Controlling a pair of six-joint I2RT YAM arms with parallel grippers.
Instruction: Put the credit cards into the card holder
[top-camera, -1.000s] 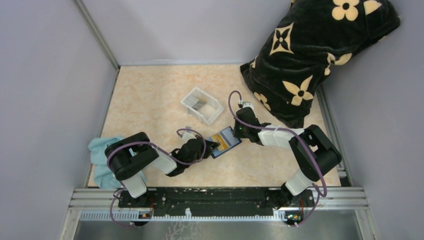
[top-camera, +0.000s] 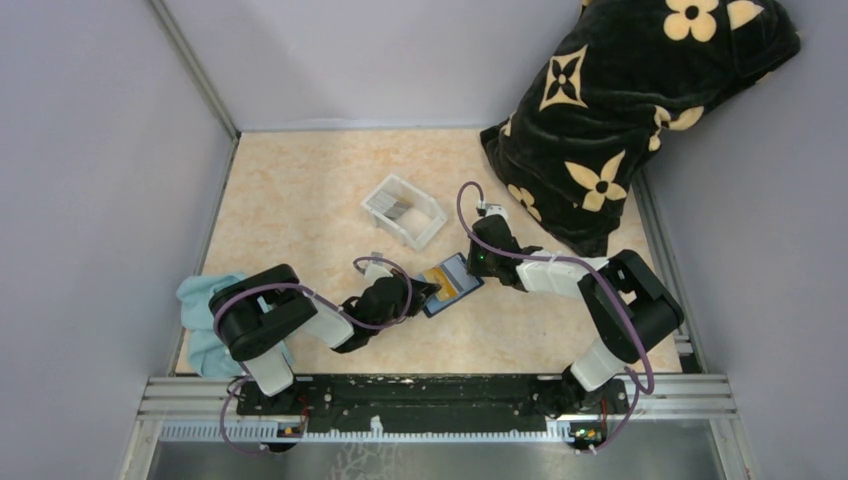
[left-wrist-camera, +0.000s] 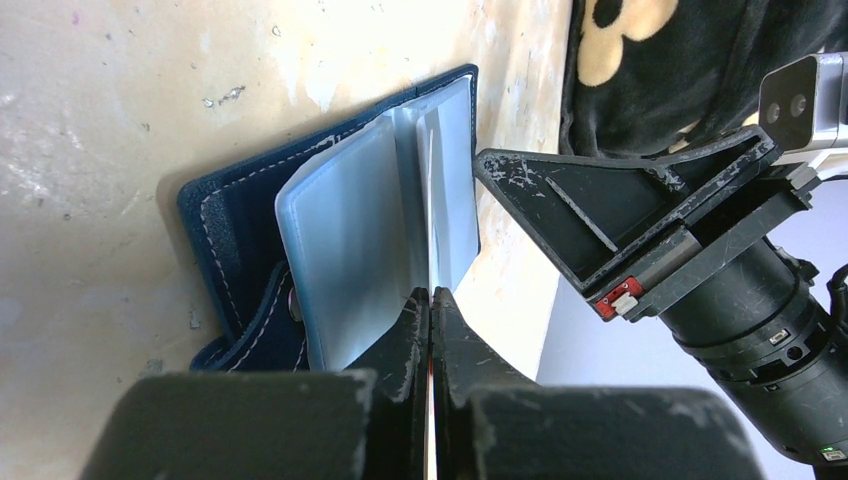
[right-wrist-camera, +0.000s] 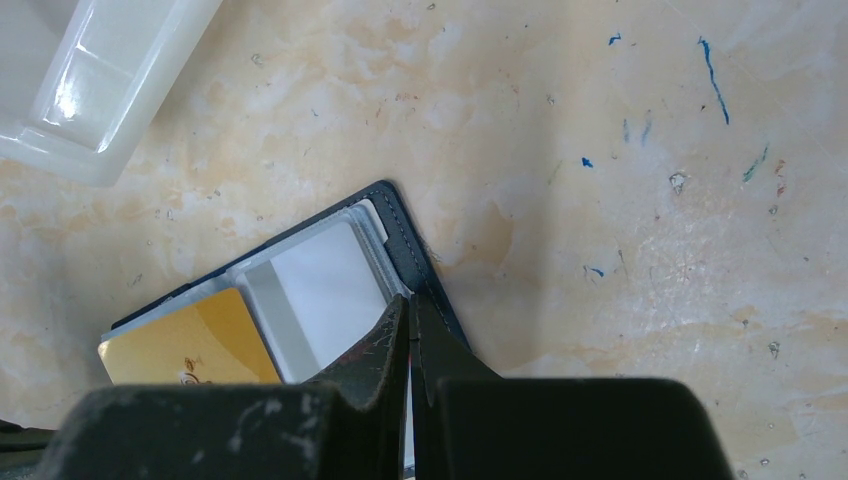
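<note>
The card holder (top-camera: 455, 279) lies open on the table, dark blue with pale blue clear sleeves. On its left part is a gold card (right-wrist-camera: 195, 343), beside a sleeve (right-wrist-camera: 318, 285) that looks whitish. My left gripper is shut at the holder's left end, with the edge of a thin pale sheet (left-wrist-camera: 432, 205) running in between its fingertips. Whether that sheet is a card or a sleeve page I cannot tell. At the opposite end, my right gripper is shut with its tips at the sleeve's edge; nothing shows clearly between them.
Behind the holder stands a white bin (top-camera: 428, 228) with pale cards (top-camera: 388, 204) inside. A black patterned cushion (top-camera: 600, 120) covers the back right, and a light blue cloth (top-camera: 205, 325) lies at the left. Bare tabletop (top-camera: 300, 190) spreads across the back left.
The holder and my left gripper show at most a very slight shift. Otherwise the arms, the bin and its cards look the same.
</note>
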